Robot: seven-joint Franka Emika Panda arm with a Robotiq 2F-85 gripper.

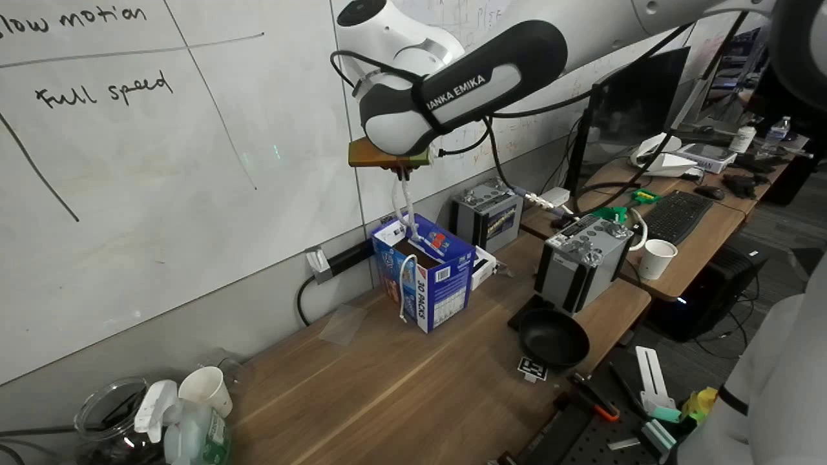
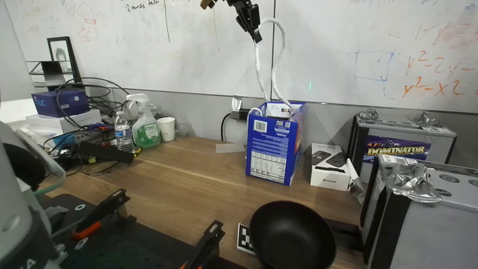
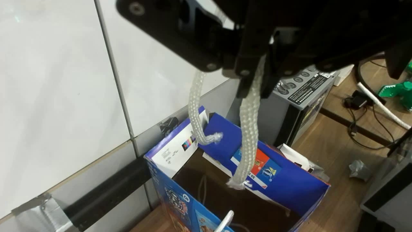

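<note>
A thick white braided rope point(image 3: 249, 131) hangs from my gripper, which is shut on it above the box. Two lengths of the rope point(image 2: 282, 49) drop from the fingers in the second exterior view, their frayed ends at the box's opening. The blue snack box point(image 1: 450, 290) stands upright on the table with its top open. A thinner white cord point(image 1: 403, 287) lies over the box's near-left wall, one end dangling outside. In the wrist view part of this cord point(image 3: 226, 222) shows at the bottom edge. The box's dark inside is only partly visible.
A black pan point(image 2: 291, 235) sits on the table in front of the box. Grey battery-like units point(image 1: 585, 259) and a small white box point(image 2: 329, 168) stand to the right. The whiteboard wall point(image 1: 232, 155) is close behind. The table's left half is mostly clear.
</note>
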